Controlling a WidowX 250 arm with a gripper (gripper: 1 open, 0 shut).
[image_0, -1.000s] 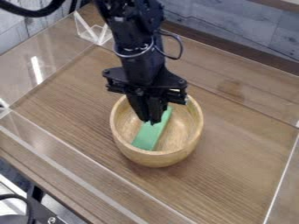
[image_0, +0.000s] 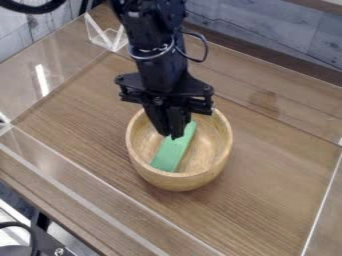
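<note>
A round tan wooden bowl (image_0: 207, 165) sits on the wooden table in the middle of the camera view, with a green bar (image_0: 171, 152) lying inside it. My black gripper (image_0: 174, 126) hangs over the bowl's back part, its tip close above the green bar's upper end. Whether it touches the bar, and whether its fingers are open or shut, cannot be made out.
The wooden table (image_0: 74, 150) is clear to the left and right of the bowl. A pale wall and edge run along the upper left. Part of a dark cable (image_0: 20, 225) shows at the lower left.
My gripper has shifted very slightly. The bowl and the green bar look almost unchanged.
</note>
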